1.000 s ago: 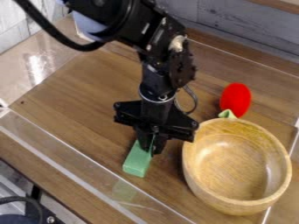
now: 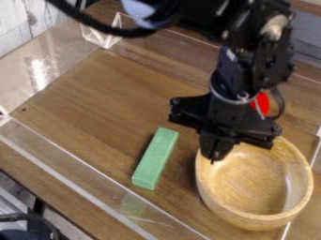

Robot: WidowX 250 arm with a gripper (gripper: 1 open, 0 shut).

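Observation:
The black gripper (image 2: 216,150) is shut, its fingertips over the upper left rim of a wooden bowl (image 2: 257,202), with nothing visible held. A green bar (image 2: 156,159) lies on the table to the left of the bowl, apart from the gripper. Mostly hidden behind the gripper is a red object (image 2: 264,103).
The wooden table (image 2: 88,112) has free room to the left and at the back. Clear plastic edging runs along its front left, and a pale wall stands at the top left.
The gripper has moved right, away from the green bar and up to the bowl's rim, now covering much of the red object. The green bar stays on the table.

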